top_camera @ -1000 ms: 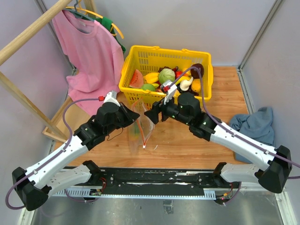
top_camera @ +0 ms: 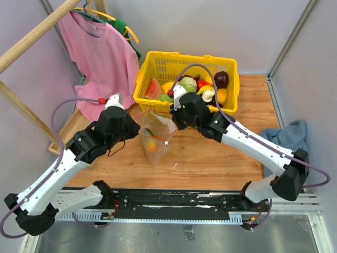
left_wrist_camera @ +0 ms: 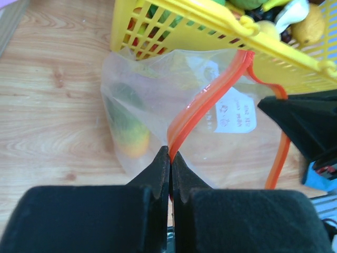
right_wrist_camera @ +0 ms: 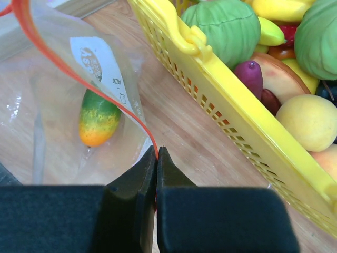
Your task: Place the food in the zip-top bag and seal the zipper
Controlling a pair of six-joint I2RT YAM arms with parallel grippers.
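Note:
A clear zip top bag (top_camera: 159, 128) with an orange-red zipper rim (left_wrist_camera: 202, 105) hangs between my grippers, its mouth spread wide. Inside it lies a green-and-orange fruit (right_wrist_camera: 98, 119), low in the bag. My left gripper is shut on one side of the rim. On the opposite side, my right gripper is also shut on the rim, the thin strip running between its fingertips. In the top view both gripper tips are close to the bag mouth, the right one nearest the basket.
Just behind the bag stands a yellow basket (top_camera: 147, 79) full of toy fruit and vegetables. A pink shirt (top_camera: 100, 52) hangs at the back left, and a blue cloth (top_camera: 289, 138) lies at the right. Bare wood (top_camera: 221, 163) shows right of the bag.
Compared with about a second ago, the left gripper is further left and the bag mouth is open wider.

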